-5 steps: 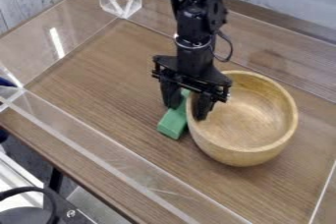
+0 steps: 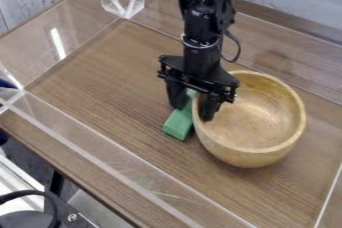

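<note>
My black gripper [image 2: 194, 97] hangs over the left side of a tan bowl [image 2: 265, 122], its fingers down by a green object [image 2: 179, 124]. The green object lies on the wooden table at the bowl's left. The gripper appears shut; I cannot tell whether it holds the green object, the bowl's rim or both, as the fingertips are dark and partly hidden.
The wooden table [image 2: 94, 112] is clear to the left, with clear plastic panels along it. A clear plastic item [image 2: 123, 2] stands at the back left. Cables and dark gear lie beyond the lower-left edge.
The gripper and the bowl have shifted very slightly; otherwise little differs from a second ago.
</note>
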